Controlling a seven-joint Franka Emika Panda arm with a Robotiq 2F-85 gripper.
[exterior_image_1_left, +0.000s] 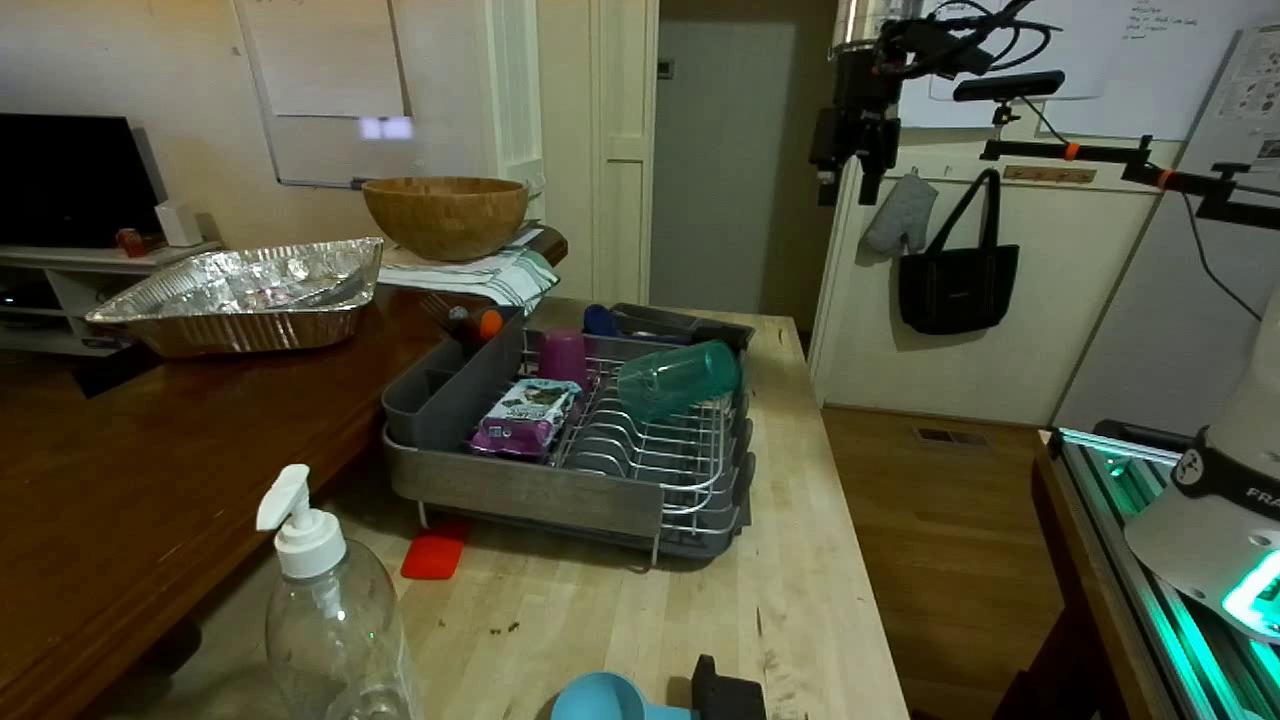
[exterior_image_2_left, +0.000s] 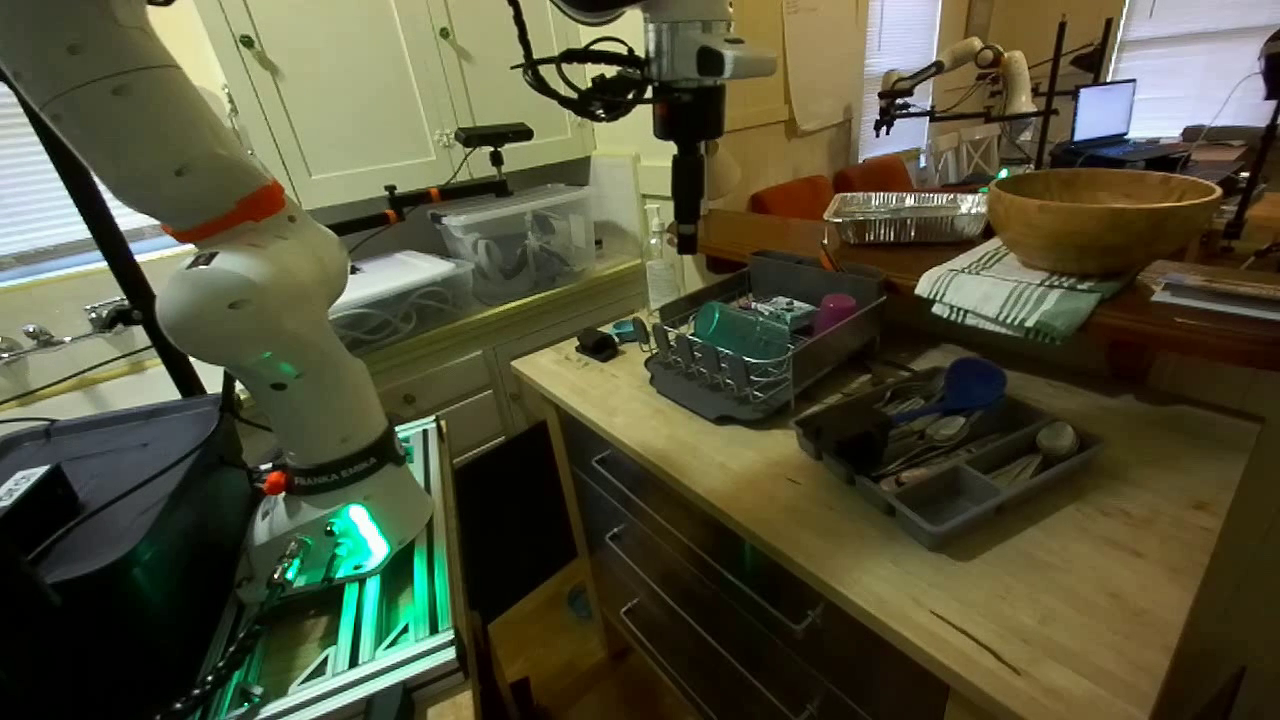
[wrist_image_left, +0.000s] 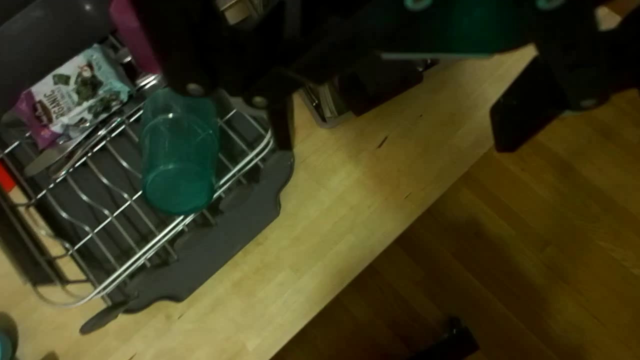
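My gripper is open, its two dark fingers (wrist_image_left: 525, 111) wide apart with nothing between them. It hangs high above the counter, to the right of the dish rack in exterior view 1. The grey rack (exterior_image_1_left: 540, 486) holds a teal see-through cup (exterior_image_1_left: 680, 382) lying on its side on the wires. A purple and white snack pack (exterior_image_1_left: 528, 416) lies in the rack beside a magenta cup (exterior_image_1_left: 561, 358). In the wrist view the teal cup (wrist_image_left: 180, 153) is left of the fingers, well below them.
A grey cutlery tray (exterior_image_2_left: 960, 498) with a blue spoon (exterior_image_2_left: 972, 386) sits beside the rack. A pump bottle (exterior_image_1_left: 330, 624) and a blue scoop (exterior_image_1_left: 600, 696) stand in front. The wooden bowl (exterior_image_1_left: 446, 216) and foil pan (exterior_image_1_left: 258, 324) rest on the brown table. Bare counter (exterior_image_2_left: 1080, 588) lies to the right of the tray in exterior view 2.
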